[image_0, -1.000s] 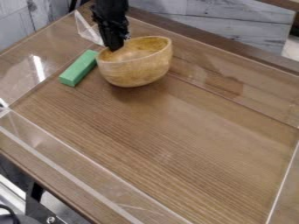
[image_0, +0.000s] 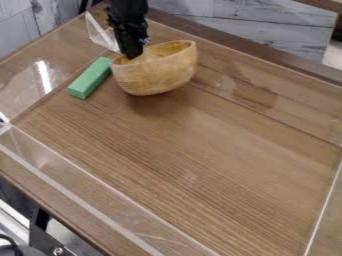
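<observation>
A yellow wooden bowl (image_0: 158, 75) stands near the back left of the wooden table, tilted, with my black gripper (image_0: 128, 50) at its left rim. The fingertips are hidden at or inside the rim, so I cannot tell whether they are shut on it. A green block (image_0: 90, 78) lies just left of the bowl.
The table (image_0: 201, 170) is clear across the front and right. A grey wooden wall (image_0: 274, 30) runs along the back, and cables lie off the left edge.
The bowl looks slightly more tilted and narrower than before, with its right side raised a little. The gripper has barely moved.
</observation>
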